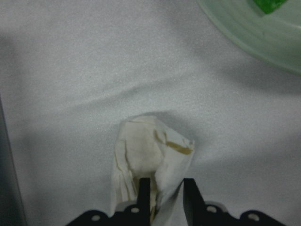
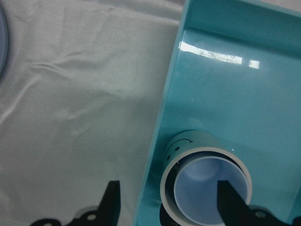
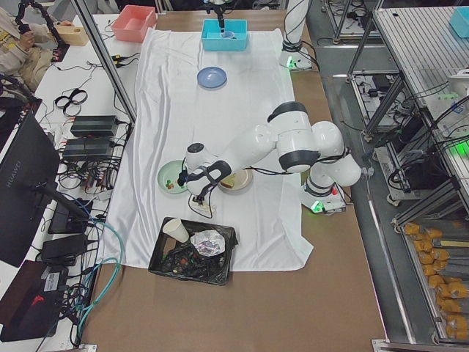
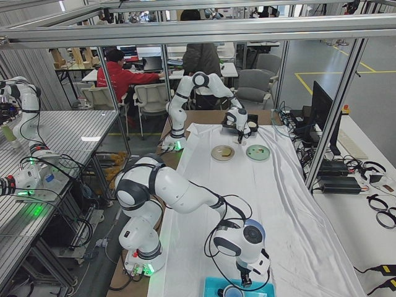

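A crumpled paper wrapper with brown stains [image 1: 136, 146] lies on the cloth, below the fingers of my left gripper, which are parted, close over it. A green plate [image 3: 168, 177] with small food pieces and a beige plate [image 4: 223, 153] are beside it. My right gripper stands open above the blue bin [image 2: 225, 94], where a nested pair of cups [image 2: 207, 188] sits at the near side; whether the fingertips touch them I cannot tell.
A black lined bin [image 3: 183, 268] with a paper cup and crumpled foil stands at the near end. A blue plate [image 3: 212, 76] lies near the blue bin. The cloth between is clear.
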